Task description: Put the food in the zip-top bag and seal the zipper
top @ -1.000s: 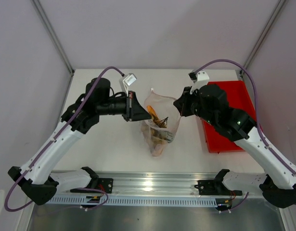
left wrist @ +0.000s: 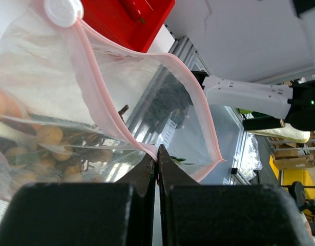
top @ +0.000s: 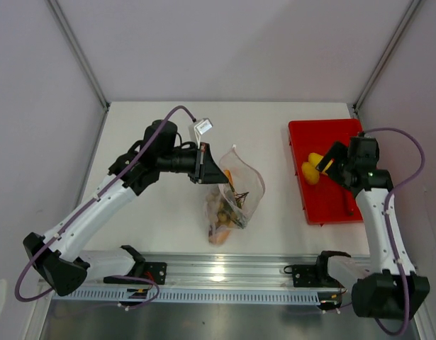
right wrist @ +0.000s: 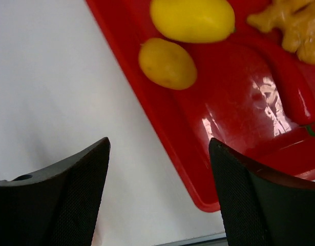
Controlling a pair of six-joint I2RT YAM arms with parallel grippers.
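The clear zip top bag (top: pixel 250 185) stands mid-table with its pink-rimmed mouth spread wide. Several pieces of round food (left wrist: pixel 48 135) show through its wall. My left gripper is shut on the bag's pink rim. Over at the red tray (top: pixel 338 131), my right gripper hangs above the near-left edge, its fingers (right wrist: pixel 90 166) apart and empty. Inside the tray lie a bright yellow lemon-shaped piece (right wrist: pixel 193 19), a duller yellow oval piece (right wrist: pixel 167 63), a knobbly ginger root (right wrist: pixel 296 26) and a red chili (right wrist: pixel 288 77).
Bare white table (top: pixel 150 219) surrounds the bag, with a clear strip between it and the tray. A metal rail (top: pixel 225 265) runs along the front edge. The right arm covers part of the tray in the top view.
My right gripper has moved right, from beside the bag's mouth to over the red tray. The left gripper shifted slightly right; the bag's mouth hangs open toward the right.
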